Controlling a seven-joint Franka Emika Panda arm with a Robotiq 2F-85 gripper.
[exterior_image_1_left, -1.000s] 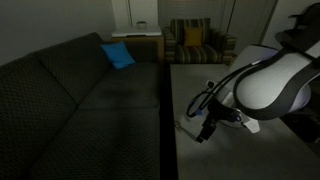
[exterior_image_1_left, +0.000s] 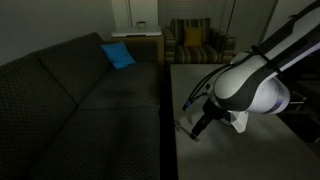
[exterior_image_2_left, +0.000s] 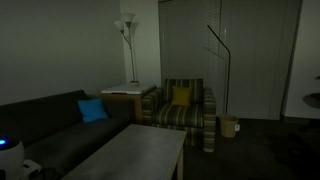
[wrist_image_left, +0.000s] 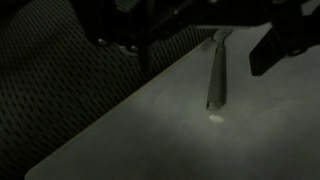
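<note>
A slim utensil-like object (wrist_image_left: 217, 80) lies on the pale table (wrist_image_left: 130, 140) in the wrist view, its handle end towards the camera and its far end up by my gripper. My gripper stands open, one dark finger on each side of this object and none seen touching it. In exterior view 1 the gripper (exterior_image_1_left: 193, 132) is low over the table's left part, near the thin object (exterior_image_1_left: 183, 129). Darkness hides the fingertips' exact height.
A white item (exterior_image_1_left: 240, 122), partly hidden by the arm, is part of the robot itself. The dark sofa (exterior_image_1_left: 120, 90) with a blue pillow (exterior_image_1_left: 118, 54) runs along the table's left side. Beyond its far end stands a striped armchair (exterior_image_2_left: 181, 112).
Over the last second my gripper has moved slightly left in exterior view 1, closer to the thin object. That object appears to stay on the table, while the white item has moved left with the arm.
</note>
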